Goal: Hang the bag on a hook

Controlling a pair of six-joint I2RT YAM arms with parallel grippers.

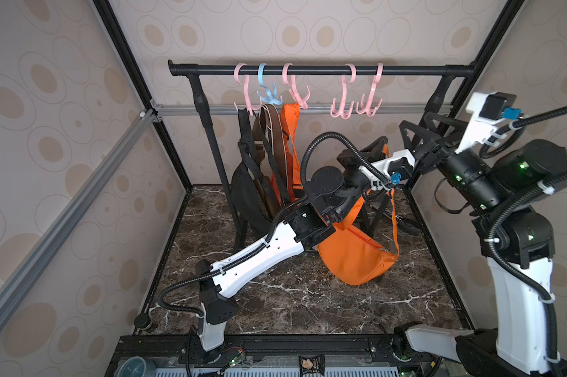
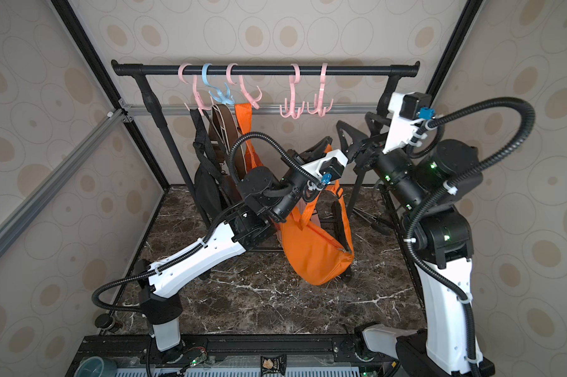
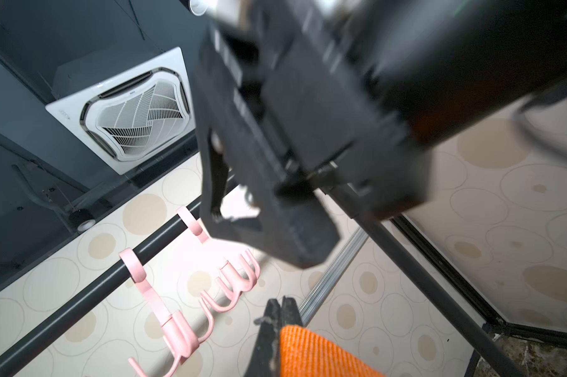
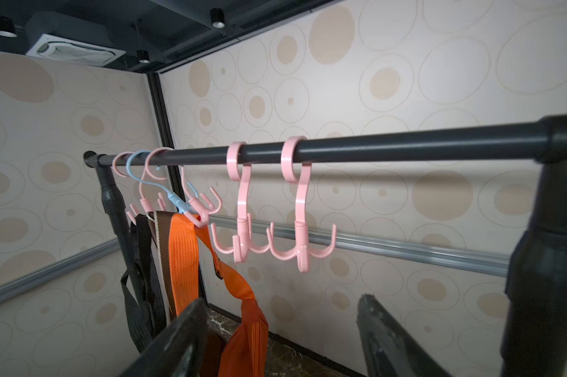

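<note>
The orange bag [image 1: 355,251] hangs tilted below my left gripper [image 1: 384,144], partly behind the left arm. In the left wrist view, my left fingertips [image 3: 288,308] are shut on its ribbed orange strap [image 3: 324,355]. Two bare pink hooks, the inner one [image 4: 240,245] and the right-hand one [image 4: 302,238], hang on the black rail [image 4: 390,145]. My right gripper stands open and empty, its fingers spread below and in front of these hooks. The top views show it just right of the left gripper.
Bags on the left hooks include a black bag [image 1: 249,188] and an orange strap [image 1: 291,125]. A blue hook [image 1: 269,94] hangs among the pink ones there. The rack's right post [image 4: 541,251] borders the free rail stretch.
</note>
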